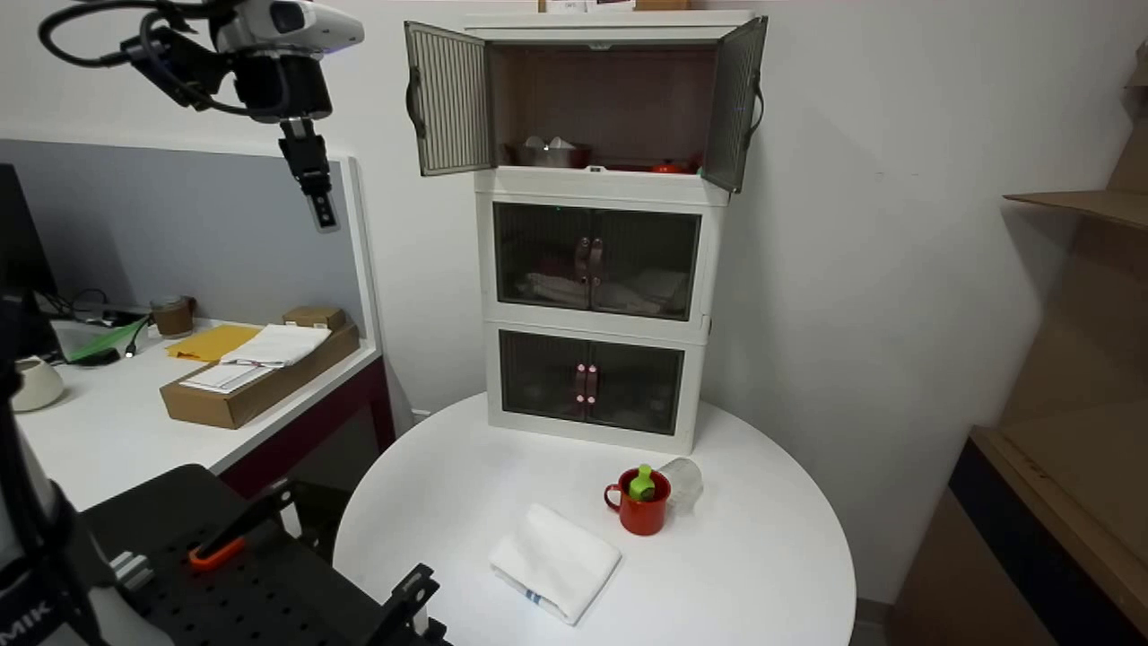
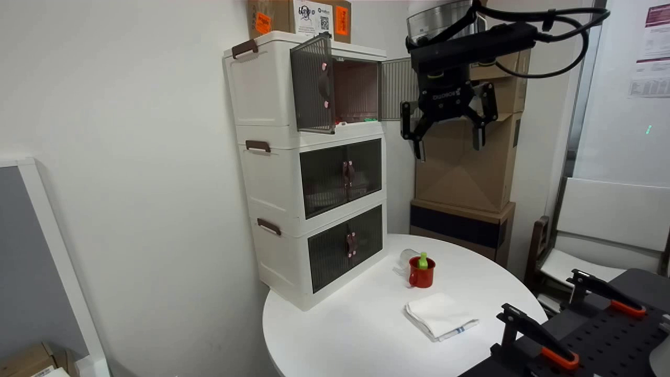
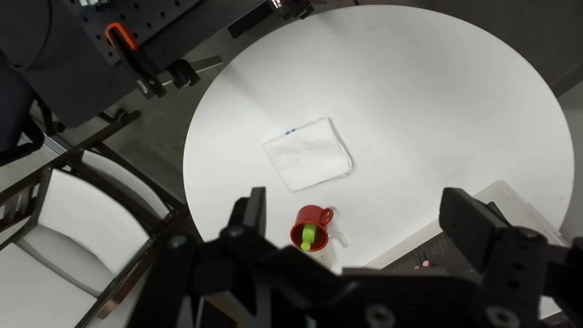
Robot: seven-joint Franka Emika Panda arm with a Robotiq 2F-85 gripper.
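High above the round white table (image 1: 430, 484), my gripper (image 2: 449, 150) hangs open, with empty space between its fingers. On the table stands a red mug (image 1: 642, 515) holding a green-topped item (image 3: 309, 237). Right behind the mug lies a clear container (image 1: 683, 484). A folded white cloth (image 3: 309, 155) with a small blue mark rests flat, apart from the mug. The white cabinet (image 2: 267, 195) has its top doors swung wide and its two lower pairs closed. Inside the top compartment are a bowl (image 1: 549, 155) and a small red-orange object (image 1: 669, 167).
The open left door (image 1: 449, 102) and right door (image 1: 740, 106) jut out from the cabinet. Cardboard boxes (image 2: 461, 169) stand behind the table's far side. Clamps (image 2: 540, 333) rise from the black bench near the table edge. Much of the tabletop is bare.
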